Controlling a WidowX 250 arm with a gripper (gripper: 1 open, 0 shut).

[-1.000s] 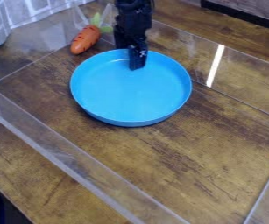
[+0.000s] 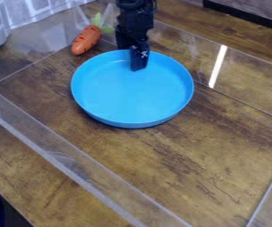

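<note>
My black gripper reaches down from the top centre to the back rim of a round blue plate; whether its fingers are open or shut on anything is too small and dark to tell. An orange toy carrot with a green top lies just behind the plate, to the left of the gripper.
The wooden table is clear in front and to the right. Clear strips or panels run along the left and right sides. A pale crumpled material is at the top left, and a dark edge runs along the top right.
</note>
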